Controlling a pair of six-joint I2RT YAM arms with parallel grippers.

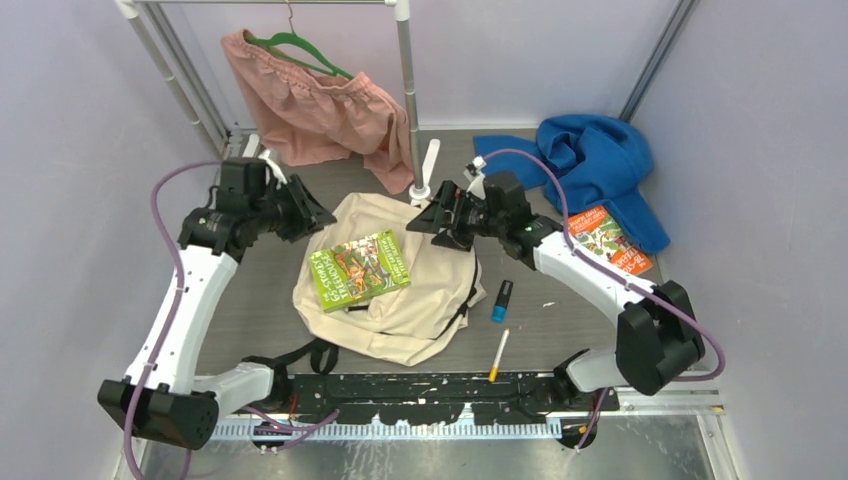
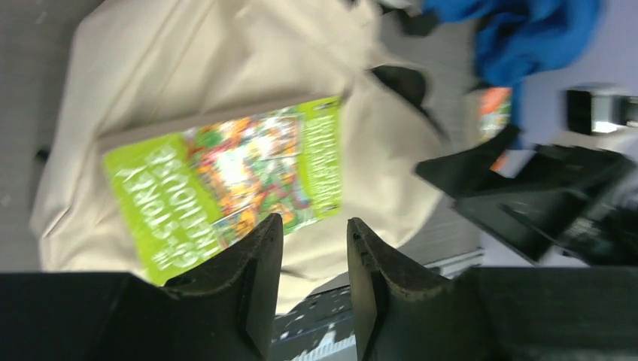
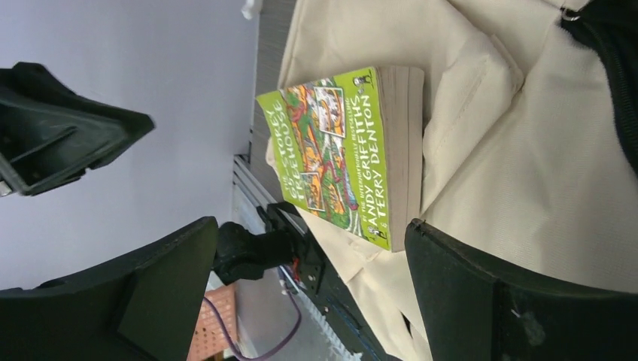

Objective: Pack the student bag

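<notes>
A green "65-Storey Treehouse" book [image 1: 358, 268] [image 2: 226, 177] [image 3: 331, 150] lies on the cream fabric bag [image 1: 420, 310] [image 3: 542, 188]. My left gripper [image 1: 305, 215] hangs above the bag, up and left of the book, fingers apart with nothing between. My right gripper [image 1: 440, 225] stands open over the bag's right part, fingers wide and empty, book beyond them in the right wrist view. An orange book [image 1: 605, 240] lies at the right, partly under the blue cloth. A marker [image 1: 503, 298] and a yellow pen [image 1: 499, 355] lie right of the bag.
A blue cloth [image 1: 590, 160] lies at the back right. Pink shorts [image 1: 310, 100] hang on a green hanger from a rail at the back left. Walls bound both sides; bare floor shows left and right of the bag.
</notes>
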